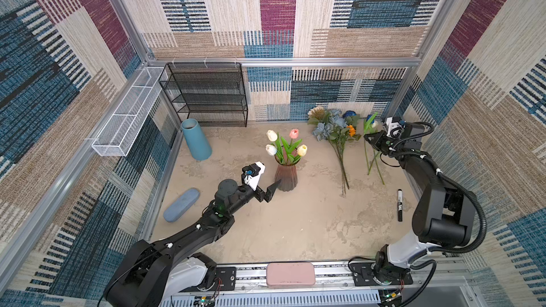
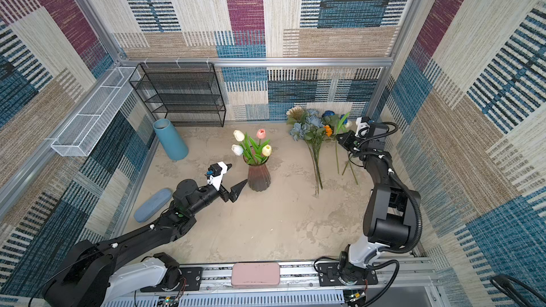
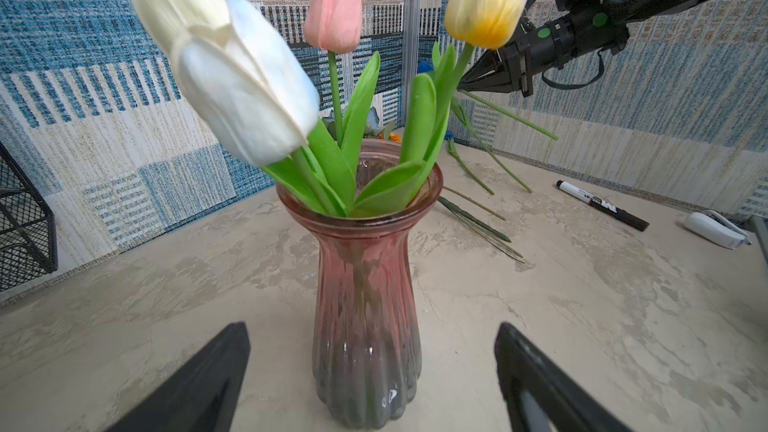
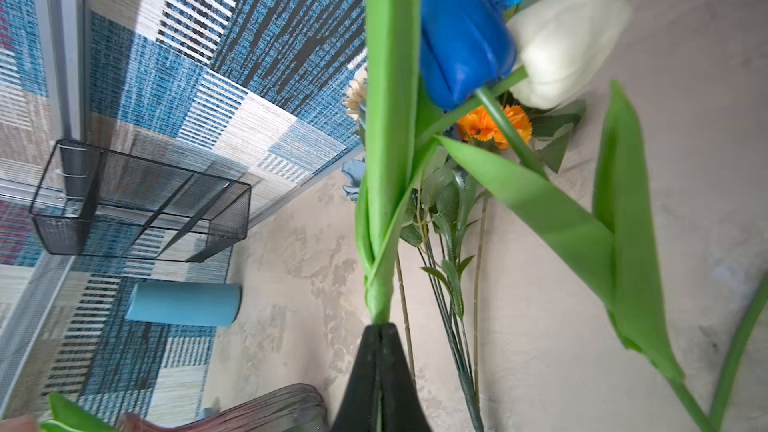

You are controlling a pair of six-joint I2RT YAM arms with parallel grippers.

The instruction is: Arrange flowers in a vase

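Note:
A pinkish ribbed glass vase (image 1: 286, 176) stands upright, holding several tulips (image 1: 286, 146) in white, pink and yellow. My left gripper (image 1: 269, 191) is open at the vase's near left side. In the left wrist view its fingers (image 3: 216, 376) appear on either side of the vase (image 3: 364, 304), with nothing held. At the right back, my right gripper is shut on a green stem just below its leaves. That stem seems to lead to a white tulip (image 4: 566, 41). A blue tulip (image 4: 464, 40) is close behind, its own leafy stem slanting away to the right.
A bunch of blue, cream and orange flowers (image 1: 336, 130) lies at the back right. A blue vase (image 1: 196, 139) stands back left before a black wire rack (image 1: 207, 95). A blue-grey case (image 1: 181, 204) and a marker (image 1: 399, 205) lie on the table. The front middle is clear.

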